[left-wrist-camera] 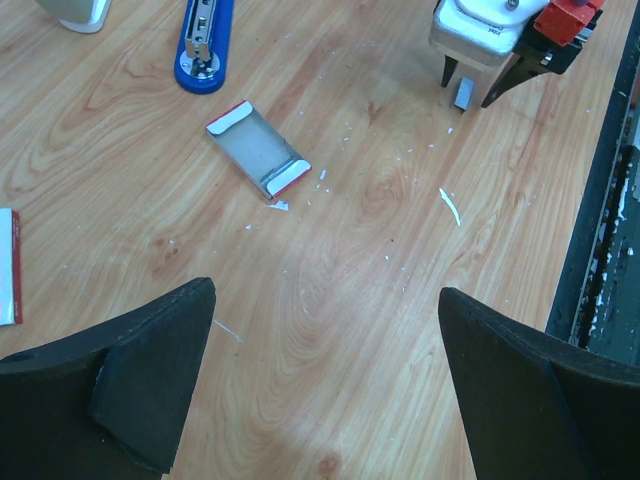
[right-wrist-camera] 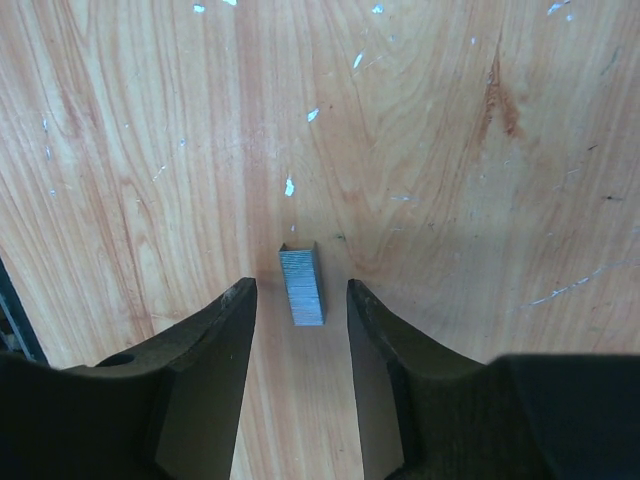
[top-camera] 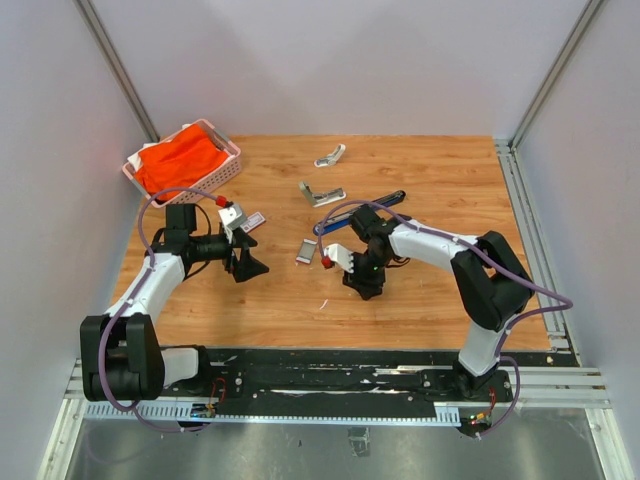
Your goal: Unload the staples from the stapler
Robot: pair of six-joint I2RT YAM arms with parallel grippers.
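A small silver strip of staples [right-wrist-camera: 303, 286] lies on the wood table, between the part-open fingertips of my right gripper, which is just above it and not closed on it. The long blue stapler [left-wrist-camera: 204, 70] lies at the back middle of the table, its silver channel showing in the left wrist view. My left gripper stands open over the left part of the table, nothing between its fingers.
A flat staple box [left-wrist-camera: 255, 150] lies mid-table, another box [top-camera: 255, 221] at left. Two grey staplers [top-camera: 322, 195] [top-camera: 330, 158] stand behind. A pink basket [top-camera: 220, 172] with orange cloth sits back left. The front middle is mostly clear.
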